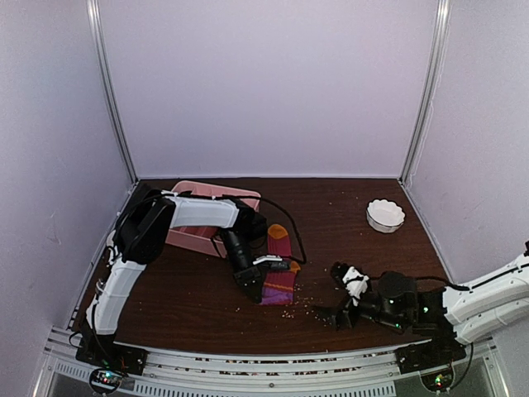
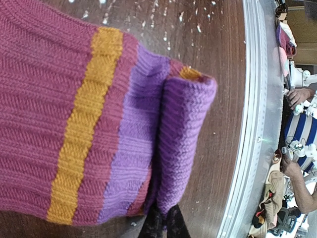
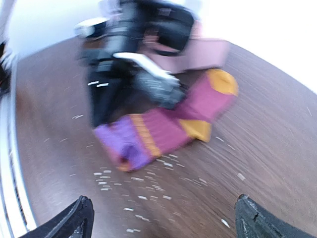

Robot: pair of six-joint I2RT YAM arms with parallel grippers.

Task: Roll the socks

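A maroon sock (image 1: 279,281) with orange heel and toe and a purple cuff lies flat on the dark table, partly under my left arm in the top view. Its purple cuff (image 2: 183,134) is folded back in a narrow roll in the left wrist view. My left gripper is shut with the near end of that fold pinched at its fingertips. My right gripper stands open, right of the sock and clear of it, its fingers (image 3: 72,220) wide apart over bare table.
A pink bin (image 1: 194,241) stands behind my left arm. At the back right sits a white scalloped bowl (image 1: 385,216). Small pale crumbs (image 3: 143,198) lie scattered beside the cuff. Bare table stretches between the sock and the bowl.
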